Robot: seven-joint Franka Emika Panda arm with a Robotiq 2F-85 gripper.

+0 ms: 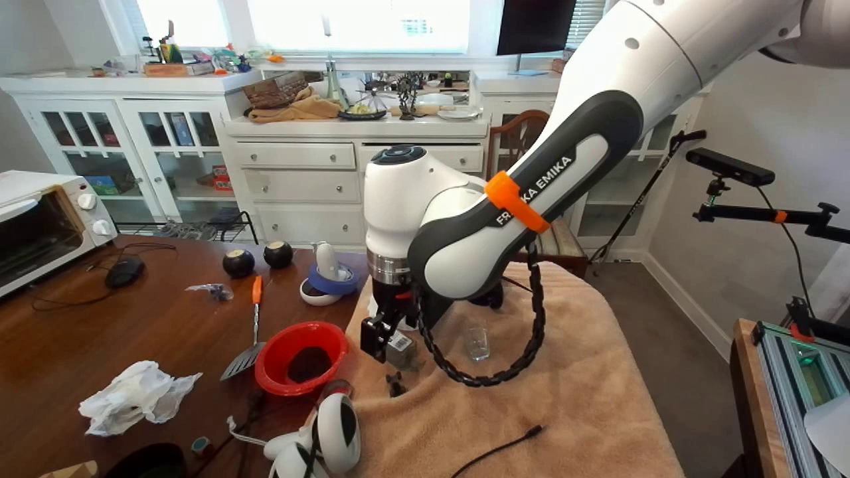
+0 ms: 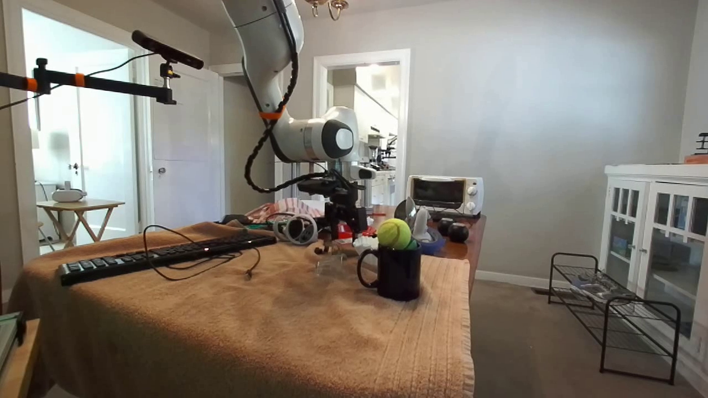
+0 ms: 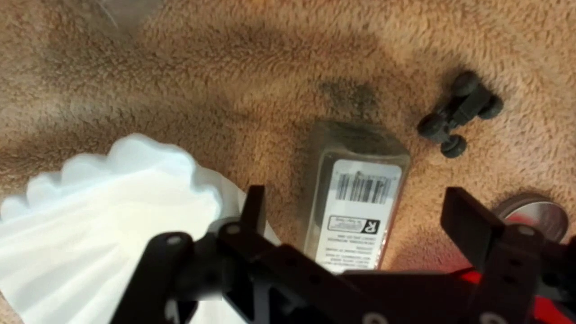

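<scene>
My gripper stands open above the towel, its two black fingers apart on either side of a small grey box with a white barcode label in the wrist view. Nothing is held. The box's near end is hidden by the gripper body. A small black wheeled toy lies on the towel to the box's upper right. Left of the box is a white fluted paper filter, partly behind the left finger. In exterior view 1 the gripper hangs just by the box.
A red bowl stands left of the towel, and a clear glass is to the right. Exterior view 2 shows a black mug topped by a tennis ball, plus a keyboard. The towel's front is mostly clear.
</scene>
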